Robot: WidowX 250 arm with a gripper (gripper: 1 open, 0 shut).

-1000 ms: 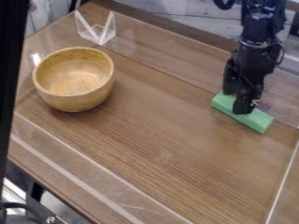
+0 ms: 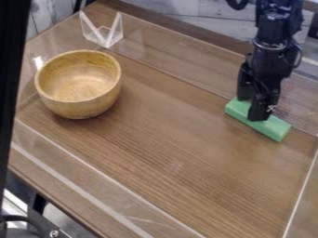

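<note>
On the right of the wooden table lies a green block (image 2: 269,125), tilted diagonally. My black gripper (image 2: 258,104) comes down from the top right over it, its fingers at the block's upper part, partly hiding it. The fingers appear apart; whether they touch the block I cannot tell.
A tan bowl (image 2: 77,82) sits at the left, with a clear V-shaped stand (image 2: 103,33) behind it at the back. The middle and front of the table (image 2: 162,177) are clear. The table's left edge runs beside a dark area.
</note>
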